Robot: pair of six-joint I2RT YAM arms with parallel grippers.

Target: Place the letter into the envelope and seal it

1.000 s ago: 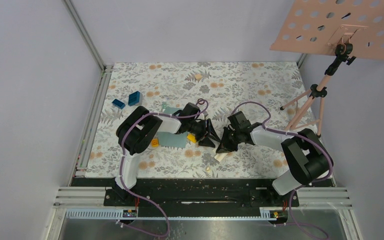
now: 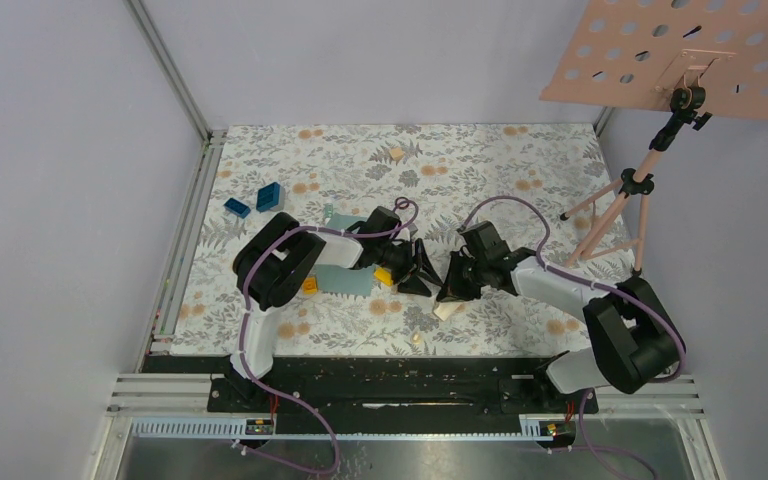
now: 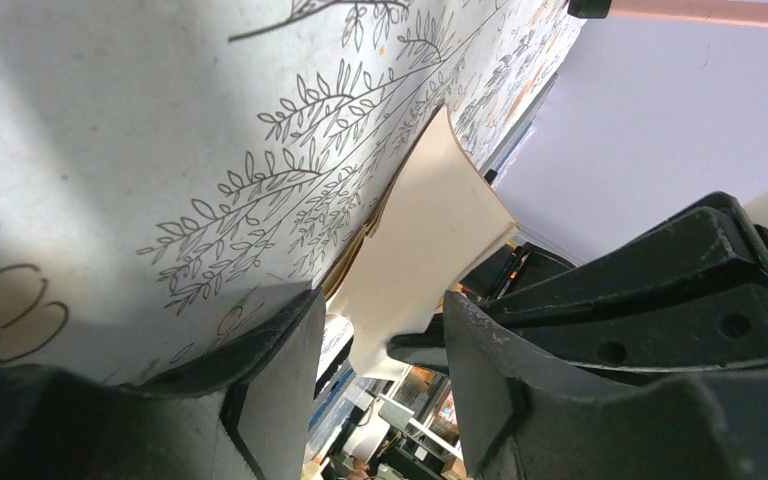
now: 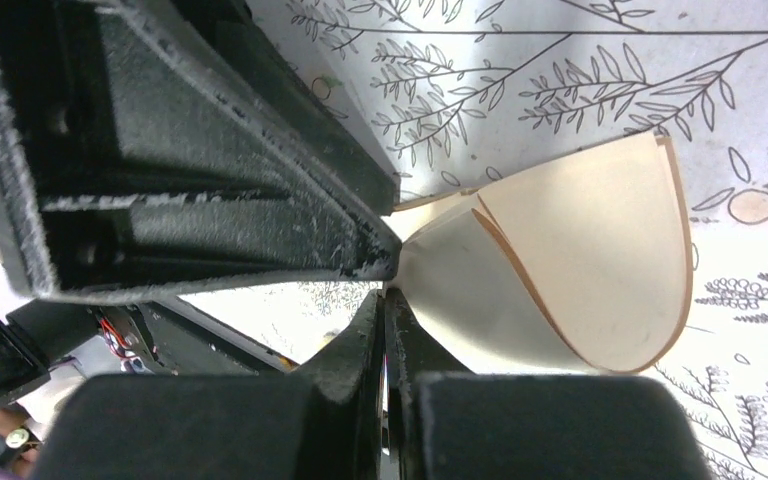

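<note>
A cream folded paper piece, seemingly the envelope with a flap standing up point(image 4: 580, 240), lies close to the patterned tabletop. At its near edge my right gripper is shut, with the thin paper at its fingertips. My left gripper is part open, and in its own view the cream paper point(image 3: 425, 220) shows through the gap between its fingers. In the top view the left gripper point(image 2: 434, 284) and right gripper point(image 2: 444, 297) almost touch, and only a corner of the paper point(image 2: 447, 310) shows below them. Whether a letter sits inside cannot be told.
Under the left arm lies a grey-green mat point(image 2: 345, 282) with a yellow item point(image 2: 384, 276) beside it. Purple-handled scissors point(image 2: 402, 203) lie behind. Blue boxes point(image 2: 270, 196) stand at left, a tripod point(image 2: 615, 215) at right. The back of the table is mostly clear.
My right arm has shifted slightly to the right, and the visible paper corner has moved right with it. The left arm looks almost unmoved.
</note>
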